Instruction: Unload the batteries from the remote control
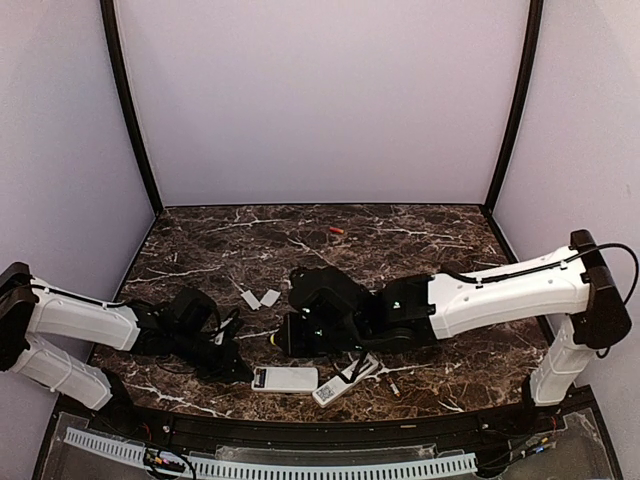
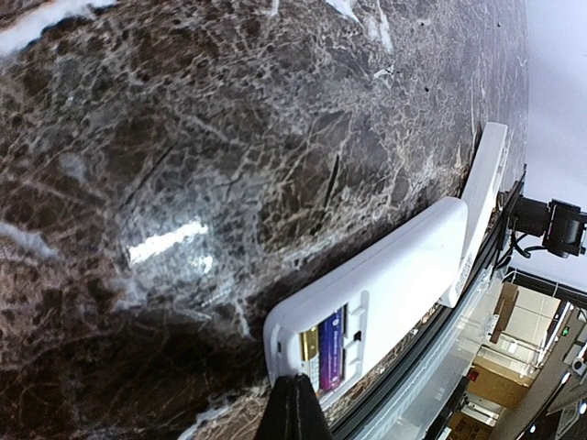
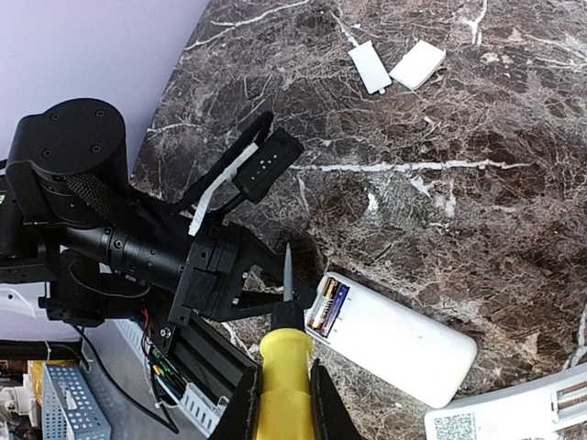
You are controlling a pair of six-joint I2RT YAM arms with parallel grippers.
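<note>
The white remote control (image 1: 288,380) lies on the dark marble table near its front edge, its battery compartment uncovered at the left end. Two batteries (image 3: 328,307), one gold-toned and one purple, sit side by side in that compartment. My left gripper is shut at the remote's compartment end, with nothing visible between its fingers; whether it touches the casing I cannot tell. Held in my right gripper, which is shut on it, is a yellow-and-black screwdriver (image 3: 286,353). In the right wrist view its thin tip stands clear of the batteries.
A second white device (image 1: 345,385) lies against the remote's right end, partly under the right arm. Two small white pieces (image 1: 250,299) rest farther back. A small red object (image 1: 336,230) is at the far side, and a small item (image 1: 394,388) lies front right.
</note>
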